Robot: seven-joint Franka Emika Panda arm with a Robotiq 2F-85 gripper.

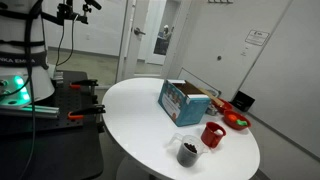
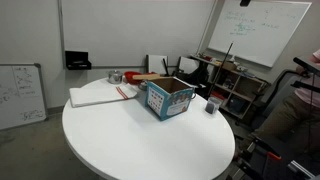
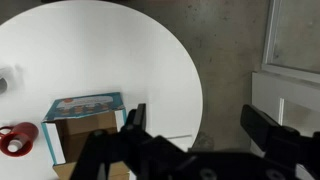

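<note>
My gripper is open high above the round white table, its two black fingers wide apart with only tabletop and floor visible between them. Below and left of it in the wrist view is an open blue cardboard box point(image 3: 88, 104), partly cut off by the lower edge. The same box point(image 1: 183, 104) stands upright on the table in exterior view 1. Near it are a red mug point(image 1: 212, 135) and a grey cup point(image 1: 187, 154) with something dark inside. Both mug point(image 3: 18, 138) and cup point(image 3: 5, 80) show at the wrist view's left edge.
Behind the mug sits a red bowl point(image 1: 236, 120) with coloured things in it. A flat white object point(image 2: 97, 95) and a metal pot point(image 2: 115, 78) are at the table's far side in exterior view 2. Much of the white tabletop point(image 2: 125, 140) is bare.
</note>
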